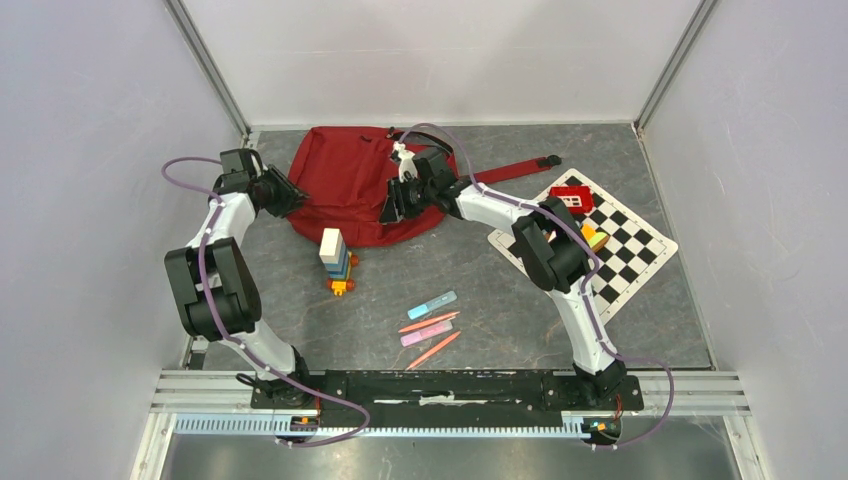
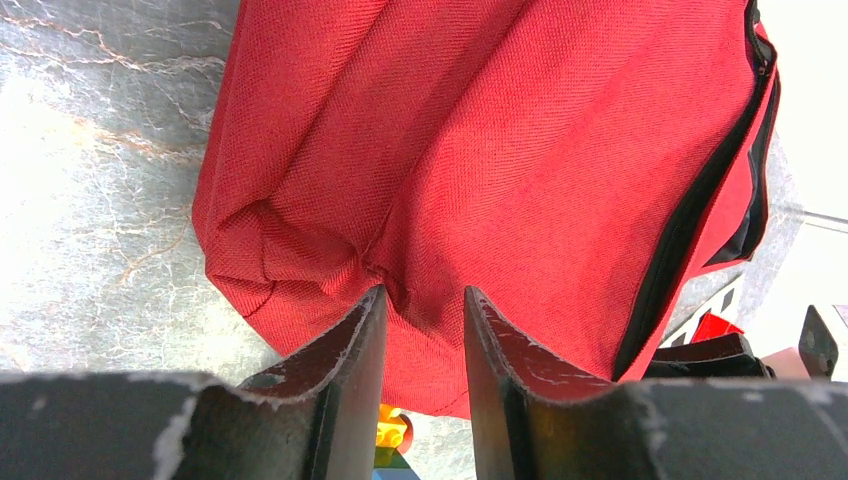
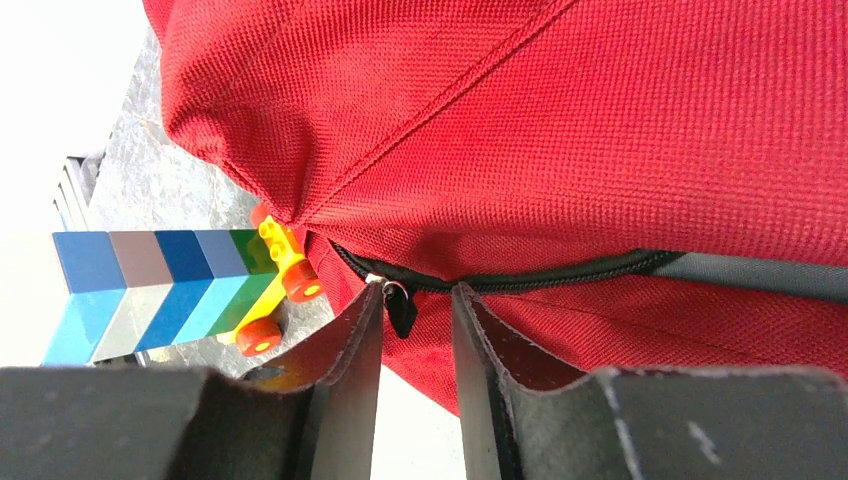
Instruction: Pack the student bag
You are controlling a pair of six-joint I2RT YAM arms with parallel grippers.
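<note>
A red bag (image 1: 350,165) lies flat at the back of the table, its black zipper (image 3: 560,282) along the right side. My left gripper (image 1: 301,196) is over the bag's left edge, fingers part open. Folded red cloth lies below the tips, and in the left wrist view no cloth clearly shows clamped. My right gripper (image 1: 390,218) reaches down at the bag's front side. In the right wrist view, the zipper pull (image 3: 402,312) appears in the gap between its part-open fingers; whether they touch it I cannot tell.
A toy block stack on wheels (image 1: 335,262) stands just in front of the bag. Pens (image 1: 432,354) and small pink and blue items (image 1: 432,305) lie front centre. At right, a checkered board (image 1: 630,250) carries a red item (image 1: 573,198) and yellow block (image 1: 594,238).
</note>
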